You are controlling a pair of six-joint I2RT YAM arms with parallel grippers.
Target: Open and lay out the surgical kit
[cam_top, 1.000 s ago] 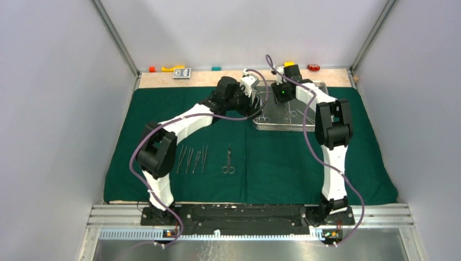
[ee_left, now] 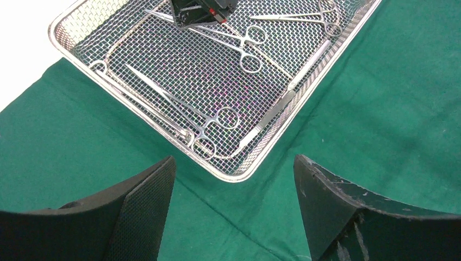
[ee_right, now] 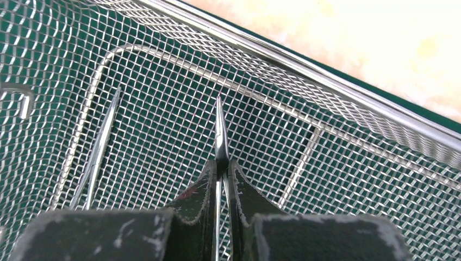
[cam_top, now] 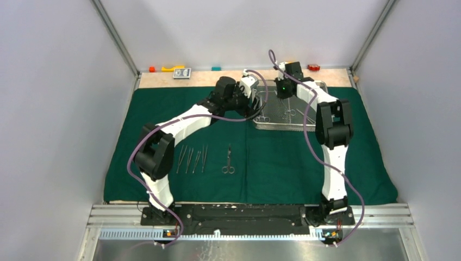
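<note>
The wire mesh tray [cam_top: 282, 126] holds several metal instruments at the back right. Inside it, my right gripper has its fingers drawn together around the shank of a ring-handled clamp [ee_right: 219, 122], close below its tip. In the left wrist view that clamp [ee_left: 253, 62] has its rings low over the mesh. My left gripper stands open over the tray's near corner, its fingers wide apart and empty. Below lie a second ring-handled clamp [ee_left: 204, 130], a scalpel handle [ee_left: 277, 109] and another ring-handled tool [ee_left: 321, 16].
On the green cloth [cam_top: 277, 168], several tweezers [cam_top: 188, 160] lie in a row, with scissors [cam_top: 228, 163] to their right. Free cloth stretches in front of the tray. A small silver box [cam_top: 182, 73] and coloured pieces stand along the back strip.
My right gripper has shifted slightly toward the back of the tray. The left arm has hardly moved, and the laid-out instruments stay where they were.
</note>
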